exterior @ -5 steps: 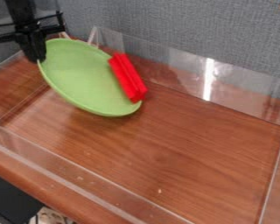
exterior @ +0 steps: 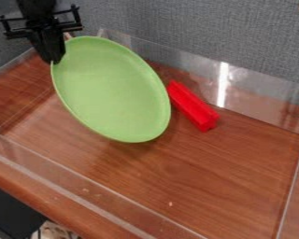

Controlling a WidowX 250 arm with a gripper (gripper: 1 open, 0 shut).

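My black gripper [exterior: 57, 49] is at the upper left, shut at the raised rim of a large green oval plate [exterior: 109, 91]. The plate tilts down from the fingers toward the front right; whether its rim is between them is hard to tell. A red block [exterior: 193, 105] lies on the wooden floor just right of the plate, behind its right edge.
Clear plastic walls [exterior: 271, 101] edge the wooden floor, with a grey padded backdrop behind. The floor [exterior: 202, 182] is otherwise bare at the front and right.
The plate has tilted more steeply and shifted toward the front right. The red block has moved from on the plate to the floor on the right. The gripper has moved slightly right.
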